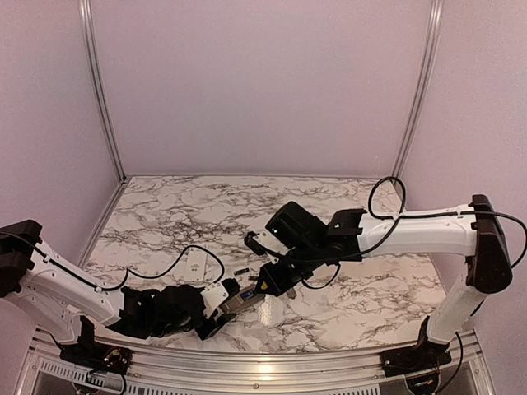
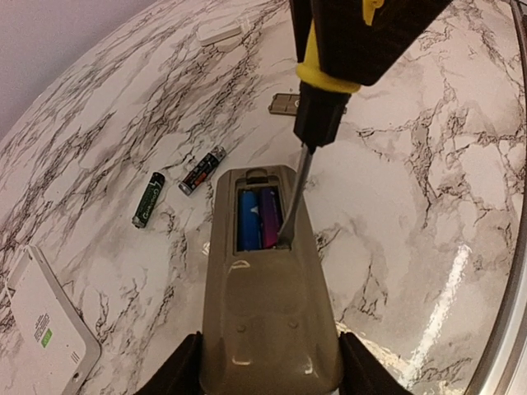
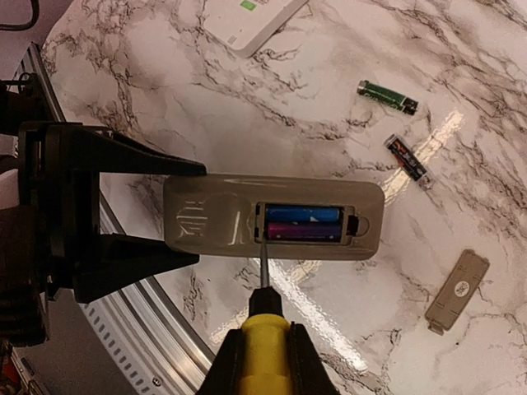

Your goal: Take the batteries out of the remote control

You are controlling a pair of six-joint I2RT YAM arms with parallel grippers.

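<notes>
The grey remote (image 2: 268,321) is clamped in my left gripper, its back up with the compartment uncovered. Inside lie a blue battery (image 3: 300,213) and a purple battery (image 3: 305,231). My right gripper is shut on a yellow-handled screwdriver (image 2: 319,74), whose metal tip is at the compartment's end nearer the left gripper, by the purple battery. A green battery (image 3: 387,97) and a dark battery (image 3: 408,160) lie loose on the table. The detached battery cover (image 3: 456,290) lies apart from them.
A white flat object (image 2: 49,321) lies on the marble table (image 1: 247,197) behind the left gripper. The table's metal front rail (image 1: 255,358) runs close below the remote. The back of the table is otherwise clear.
</notes>
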